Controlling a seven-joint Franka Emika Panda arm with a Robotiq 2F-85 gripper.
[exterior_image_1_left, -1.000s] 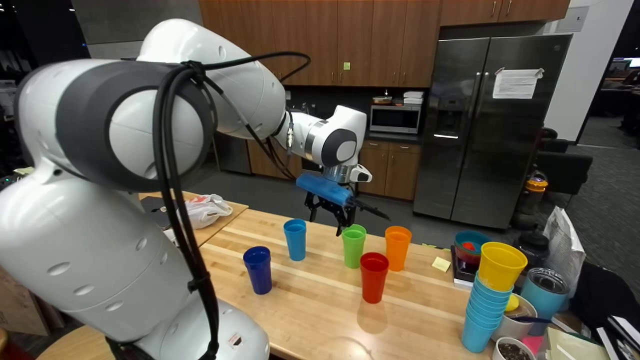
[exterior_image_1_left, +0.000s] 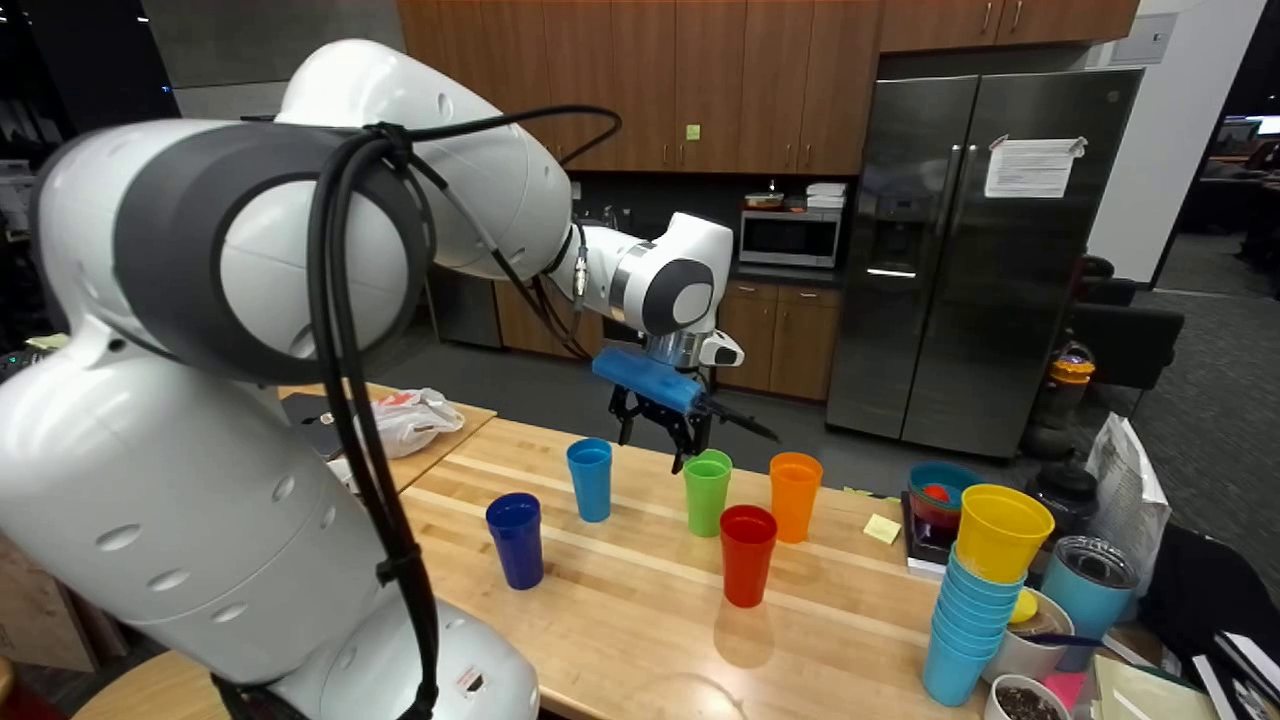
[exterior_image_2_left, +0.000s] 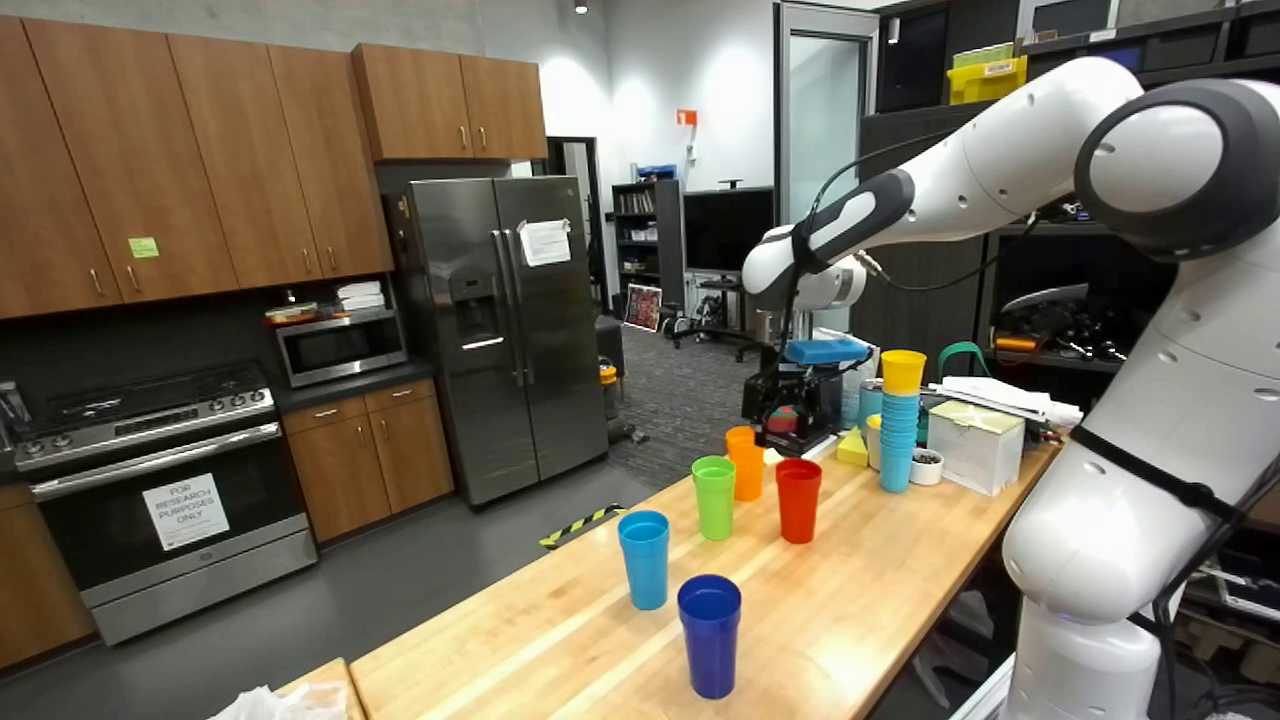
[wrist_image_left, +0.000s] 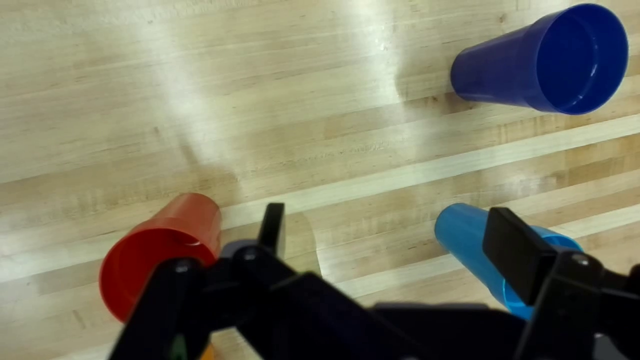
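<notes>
My gripper (exterior_image_1_left: 654, 439) hangs over the table's far side, its fingers wide apart. In the wrist view the two fingers (wrist_image_left: 511, 255) stand well separated, with only bare wood between their tips. A light-blue cup (exterior_image_1_left: 590, 480) and a dark-blue cup (exterior_image_1_left: 516, 542) stand upright to the left in exterior view 1. Further right are a green cup (exterior_image_1_left: 707, 494), an orange cup (exterior_image_1_left: 794, 498) and a red cup (exterior_image_1_left: 746, 558), all upright. One finger overlaps the light-blue cup (wrist_image_left: 465, 235) in the wrist view; the gripper body mostly hides the green and orange cups there.
A tall stack of light-blue cups (exterior_image_1_left: 969, 626) topped by a yellow cup (exterior_image_1_left: 1003, 528) stands at the table's right end, amid bowls and boxes. A plastic bag (exterior_image_1_left: 411, 420) lies at the far left. Bare wood (exterior_image_1_left: 636, 600) spreads between the dark-blue and red cups.
</notes>
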